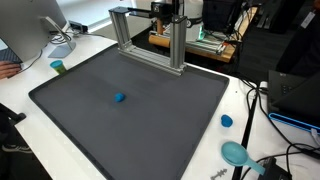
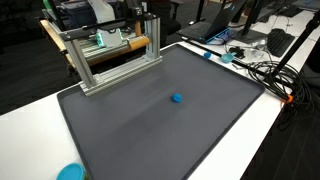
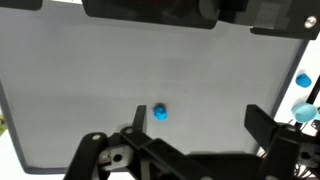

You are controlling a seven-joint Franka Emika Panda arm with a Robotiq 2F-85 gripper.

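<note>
A small blue object lies alone on the dark grey mat; exterior view 2 shows the same blue object right of the mat's middle. In the wrist view my gripper is open, its fingers spread wide. Between them in the picture, nearer the left finger, the blue object appears on the mat well below. Nothing is held. Neither exterior view shows the fingertips clearly.
On the white table to one side are another blue piece and a turquoise round dish, with cables close by. A blue-topped container stands off the mat's opposite side. A metal frame borders the mat. Most of the mat is bare.
</note>
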